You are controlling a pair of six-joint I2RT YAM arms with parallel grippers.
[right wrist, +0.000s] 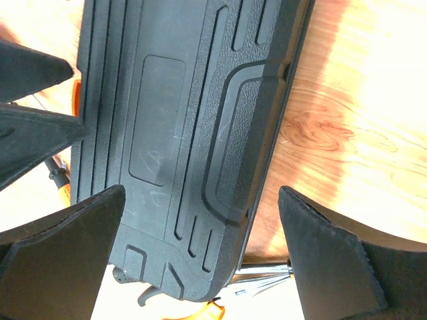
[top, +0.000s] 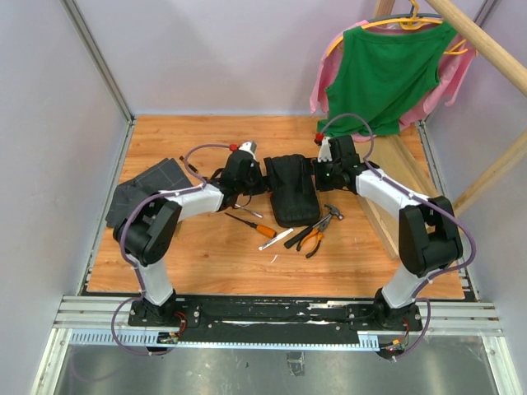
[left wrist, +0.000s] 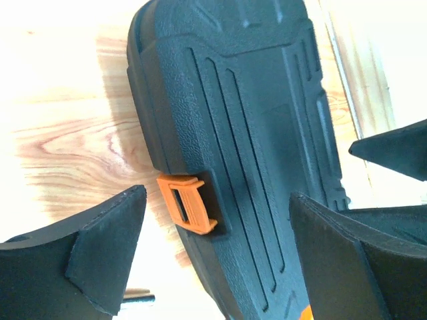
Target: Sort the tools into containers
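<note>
A black hard case (top: 294, 197) lies closed at the middle of the table, an orange latch (left wrist: 190, 203) on its left side. My left gripper (top: 263, 183) is at that side, fingers parted, with the latch side seen between its fingers. At the opposite side my right gripper (top: 316, 174) stands open, the case edge (right wrist: 243, 167) showing between its fingers. In front of the case lie an orange-handled screwdriver (top: 265, 231), a wrench (top: 276, 239), a black-handled hammer (top: 333, 211) and orange pliers (top: 314, 236). The case's front edge appears to overlap some tools.
Flat dark grey pieces (top: 148, 189) lie at the left. A wooden rack (top: 395, 173) with a green top (top: 383, 74) on a hanger fills the right side. Another tool (top: 191, 169) lies behind the left arm. The table's front strip is mostly clear.
</note>
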